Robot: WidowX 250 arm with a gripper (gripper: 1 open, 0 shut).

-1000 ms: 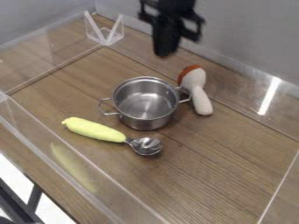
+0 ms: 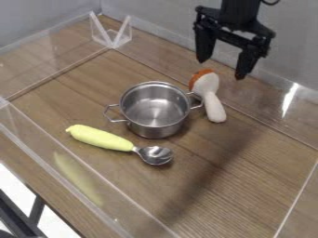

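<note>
My black gripper (image 2: 226,55) hangs open at the top right, its fingers spread above a toy mushroom (image 2: 209,100) with an orange-red cap and pale stem, which lies on the wooden surface. A steel pot (image 2: 155,125) with two handles stands at the middle, just left of the mushroom. A metal spoon with a thick yellow handle (image 2: 99,138) lies at the lower left.
A clear V-shaped plastic piece (image 2: 112,35) stands at the back left. Clear side panels edge the wooden surface (image 2: 230,186). The right and front parts are bare, and a pale wall runs along the back.
My gripper has moved right and down from the top middle to above the toy mushroom. The objects on the surface have not moved.
</note>
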